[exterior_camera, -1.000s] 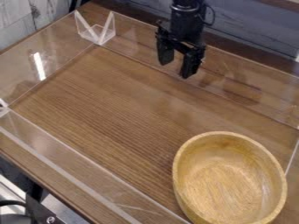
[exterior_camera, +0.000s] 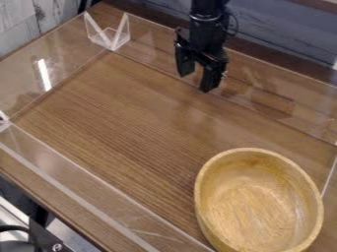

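My black gripper hangs low over the back middle of the wooden table, its fingers open and apart, with nothing clearly visible between them. The arm rises behind it to the top edge of the view. A large tan round bowl sits at the front right.
A clear angular plastic or wire object stands at the back left. The wooden table is bare across the middle and left. A dark cable shows at the bottom left corner, beyond the table's edge.
The arm and gripper have shifted very slightly to the left. The bowl and the rest stand as before.
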